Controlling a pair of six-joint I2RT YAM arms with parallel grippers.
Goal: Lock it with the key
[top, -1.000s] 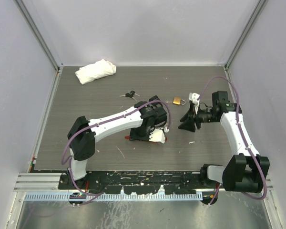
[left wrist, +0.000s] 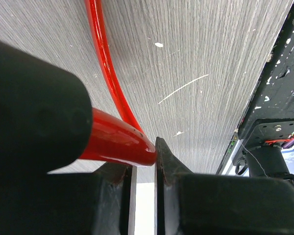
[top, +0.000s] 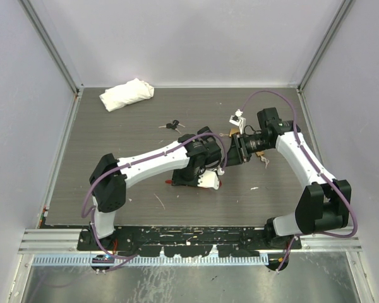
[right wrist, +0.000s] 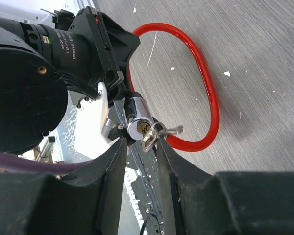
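Note:
In the right wrist view a red cable lock forms a loop [right wrist: 213, 105]. A key [right wrist: 159, 131] sits at the keyhole of its silver cylinder [right wrist: 136, 110], bow sticking out. My left gripper is shut on the lock's red end [left wrist: 120, 139]; the black lock body fills the left side of the left wrist view. My right gripper is part open, with its fingertips around or just short of the key bow; contact cannot be told. From above, the right gripper [top: 230, 158] is close beside the left hand, which hides most of the lock.
Several dark-headed keys [top: 174, 125] lie behind the left arm. A brass padlock [top: 234, 131] is partly hidden by the right arm. A white cloth [top: 127, 95] lies at the back left. Left of the arms, the tabletop [top: 88, 170] is clear.
My right gripper has moved left, close to the lock in the left hand. Its arm now partly covers the brass padlock. The left arm has stayed still.

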